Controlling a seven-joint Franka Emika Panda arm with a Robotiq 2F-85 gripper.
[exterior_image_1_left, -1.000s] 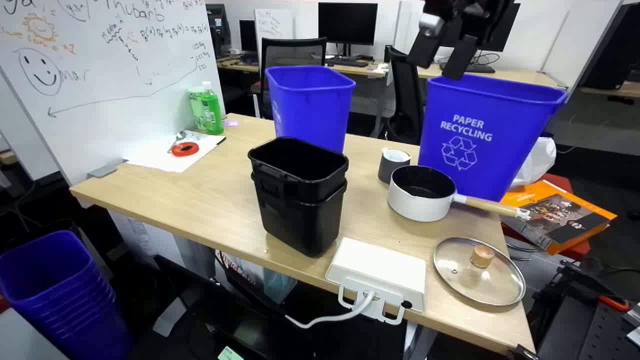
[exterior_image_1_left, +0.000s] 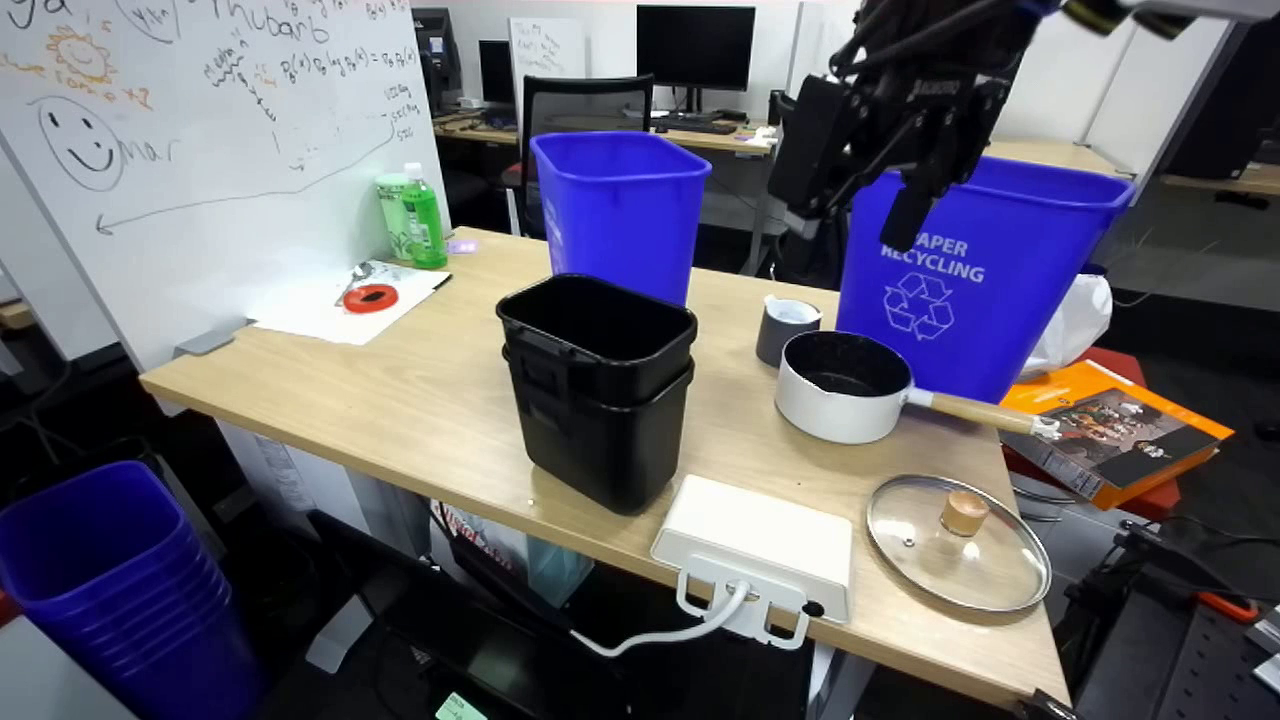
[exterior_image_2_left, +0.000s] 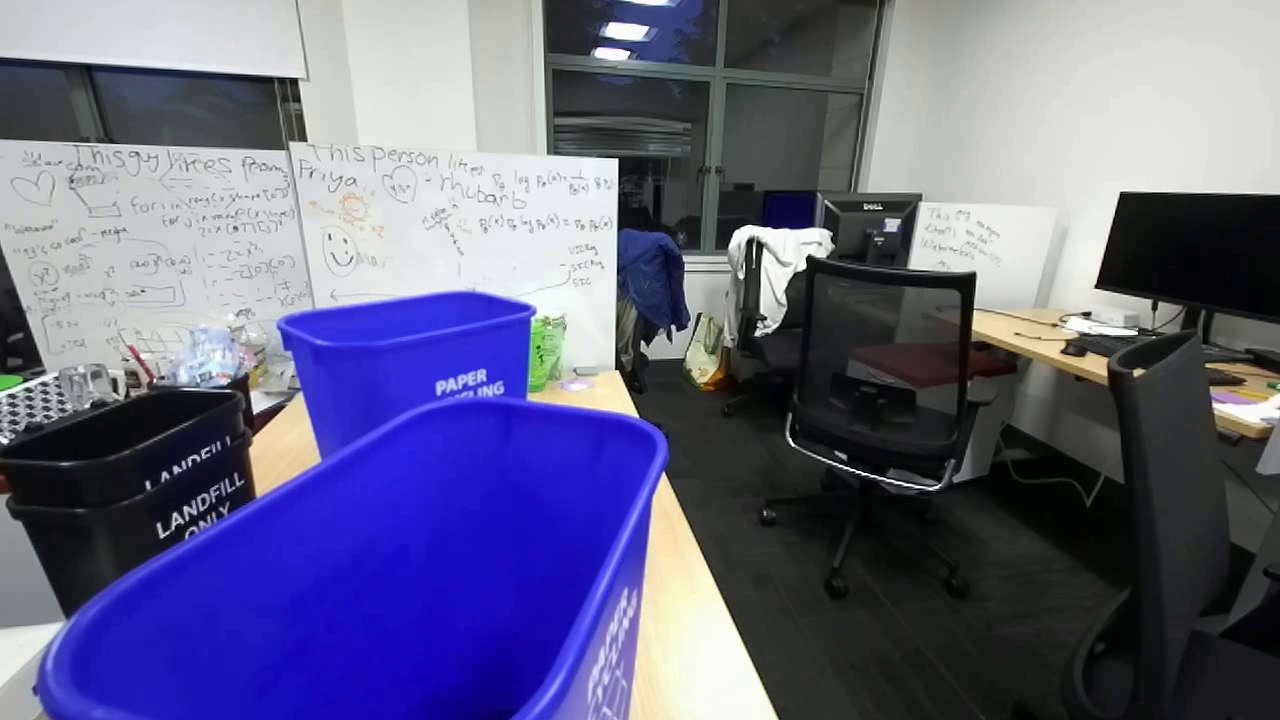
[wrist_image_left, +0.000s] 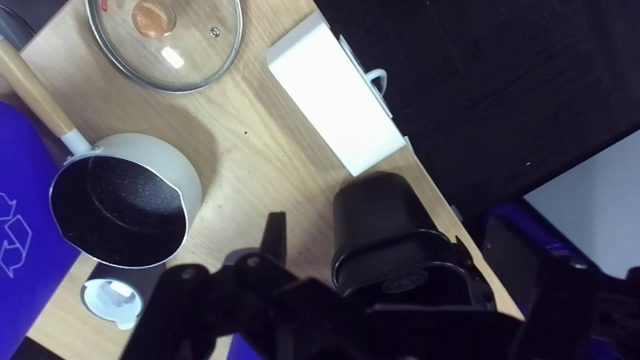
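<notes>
High over the table, my gripper (exterior_image_1_left: 854, 226) hangs in front of the right-hand blue recycling bin (exterior_image_1_left: 1020, 264), its fingers apart and empty. Below it stand a white saucepan (exterior_image_1_left: 828, 402) with a wooden handle and a small dark cup (exterior_image_1_left: 775, 334) with a pale inside. Two nested black bins (exterior_image_1_left: 606, 420) stand left of the pan; in the wrist view these black bins (wrist_image_left: 384, 210) show between and beyond my fingers. The glass lid (exterior_image_1_left: 918, 558) lies flat near the right end. In exterior view 2 the arm is out of sight.
A second blue bin (exterior_image_1_left: 618, 204) rises behind the black ones. The white power box (exterior_image_1_left: 768, 534) sits on the front edge. A paper sheet (exterior_image_1_left: 336, 314) with a red ring (exterior_image_1_left: 369, 299) and a green bottle (exterior_image_1_left: 422, 222) are far left. Bare tabletop (exterior_image_1_left: 420, 378) lies between.
My gripper has come lower and a little left in exterior view 1, and now covers part of the right bin's lettering. The objects on the table stand where they were.
</notes>
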